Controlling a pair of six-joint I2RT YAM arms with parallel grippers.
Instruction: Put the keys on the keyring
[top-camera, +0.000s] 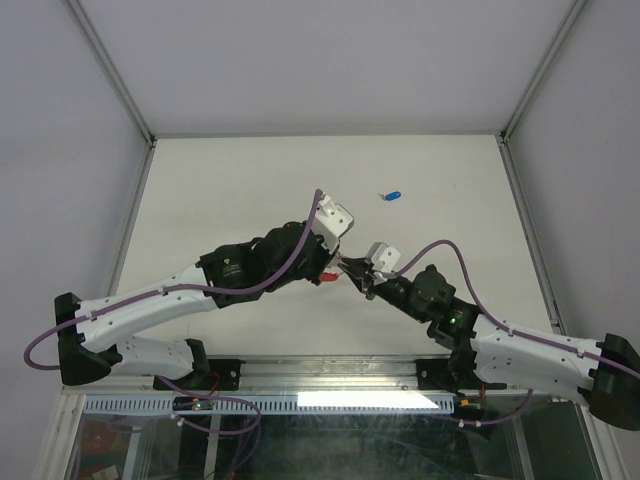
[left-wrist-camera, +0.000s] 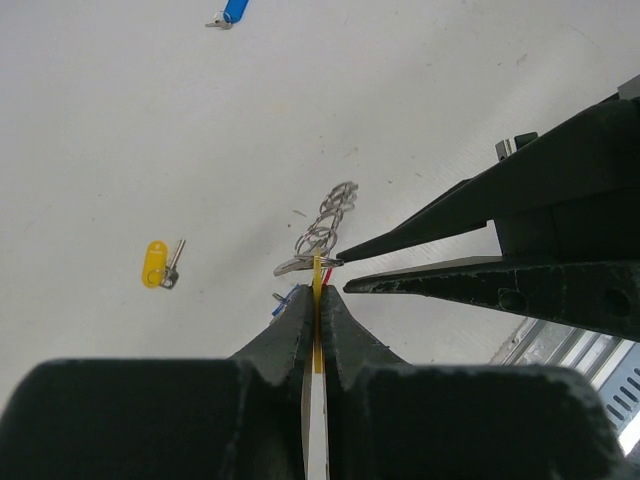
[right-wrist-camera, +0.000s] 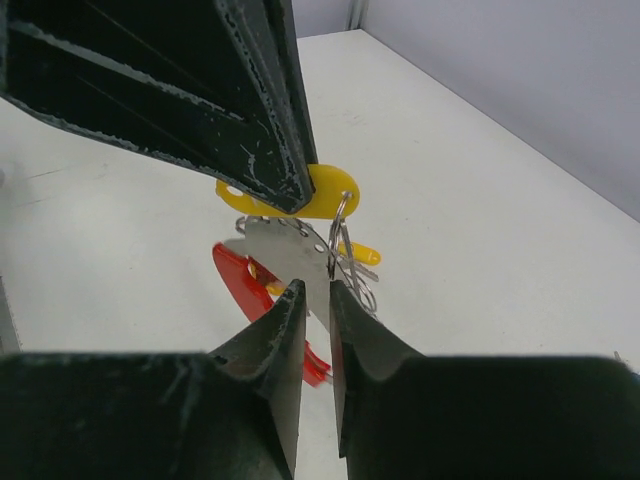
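Observation:
My left gripper is shut on a yellow key tag (right-wrist-camera: 330, 190), held edge-on with a thin metal ring (right-wrist-camera: 342, 215) through it. My right gripper is at that ring from the side, its fingers slightly parted in the left wrist view; whether it grips anything is unclear. Below, blurred wire rings and red and blue items (right-wrist-camera: 240, 280) hang above the white table. A yellow tag with a key (left-wrist-camera: 155, 262) lies apart to the left in the left wrist view.
A blue tag with a key (top-camera: 392, 196) lies toward the back right. The white table (top-camera: 220, 180) is otherwise clear at the back and left; walls border it, and a metal rail (top-camera: 300, 370) runs along the front.

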